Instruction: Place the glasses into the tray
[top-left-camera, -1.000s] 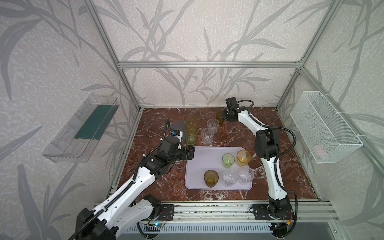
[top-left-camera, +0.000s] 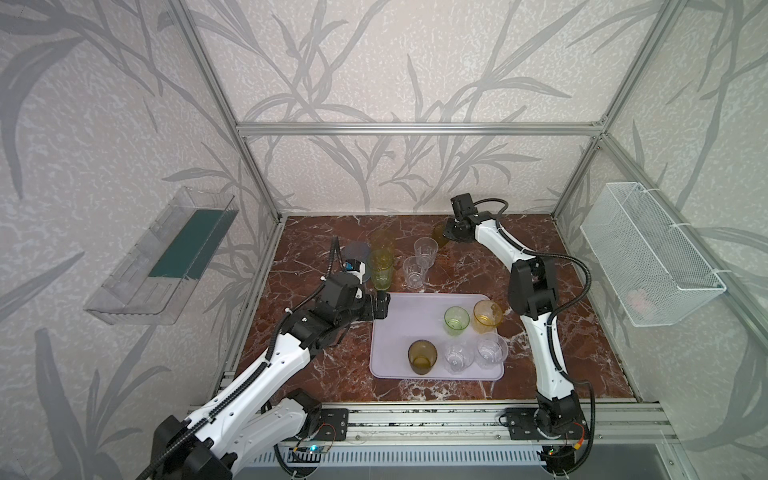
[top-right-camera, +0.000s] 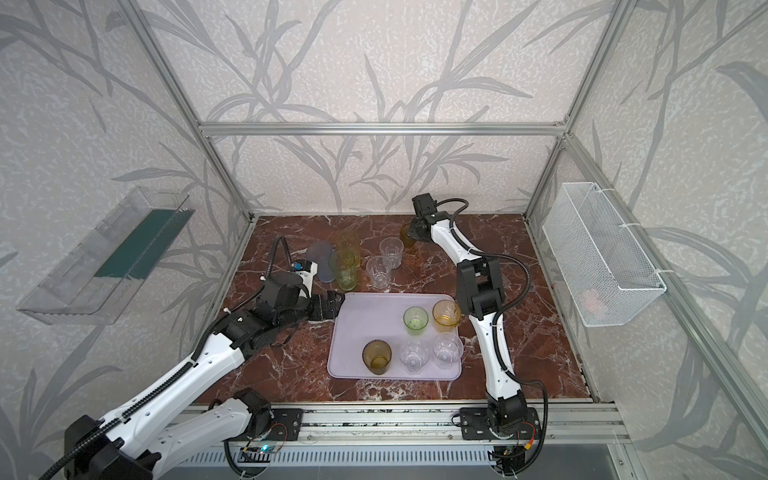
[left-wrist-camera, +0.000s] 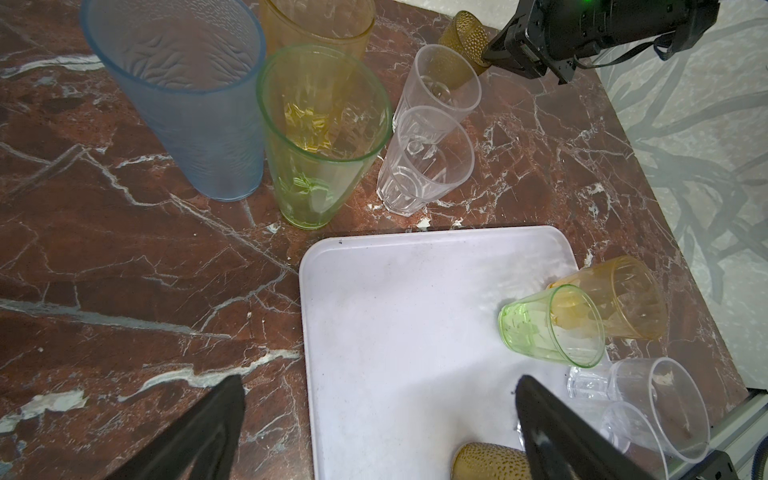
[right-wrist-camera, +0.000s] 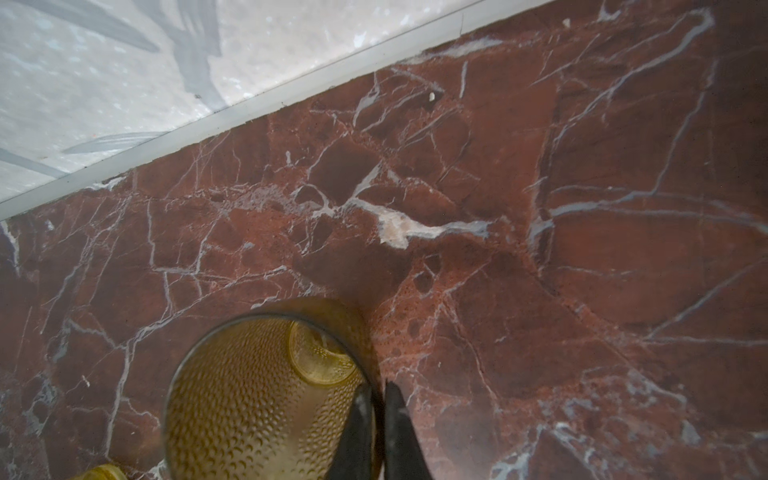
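The lilac tray holds a brown glass, a green glass, an amber glass and two clear glasses. In the right wrist view, a textured brown glass stands on the table at the back. My right gripper is shut across its thin rim, one finger inside and one outside. A blue glass, a tall green glass, a yellow glass and two clear glasses stand behind the tray. My left gripper is open and empty above the tray's left edge.
A clear bin is at the left wall, and a white mesh basket at the right wall. The tray's left half is mostly bare, apart from the brown glass near its front. The wall stands close behind the right gripper.
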